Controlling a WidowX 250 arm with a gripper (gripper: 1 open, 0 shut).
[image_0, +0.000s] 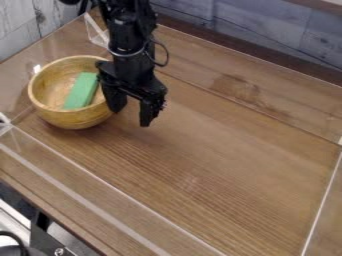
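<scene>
A round yellow-tan bowl sits at the left of the wooden table, with a green block inside it, leaning toward its right side. My black gripper hangs low over the table at the bowl's right, partly in front of its rim, with its fingers apart and nothing clearly between them.
The bare table stretches free to the right and front. A white wall stands at the back left and a grey-blue wall at the back right. Cables lie off the table at the lower left.
</scene>
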